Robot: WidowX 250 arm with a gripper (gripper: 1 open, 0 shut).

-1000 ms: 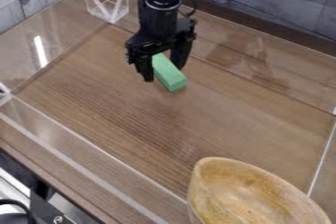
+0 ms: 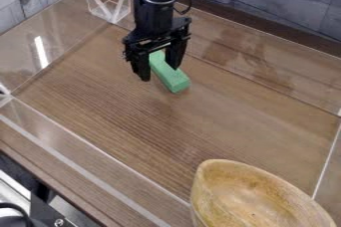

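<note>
A green rectangular object (image 2: 170,74) lies on the wooden table (image 2: 120,131) in the upper middle. The black gripper (image 2: 159,54) hangs over it from the top, its fingers open and spread to either side around the object's far end. Whether the fingers touch it is hard to tell.
A yellow bowl (image 2: 253,196) sits at the bottom right. Clear plastic pieces stand at the upper left edge. The rest of the table is clear.
The gripper has shifted left since about a second ago, with its fingers now around the green object's far end. The green object looks unmoved.
</note>
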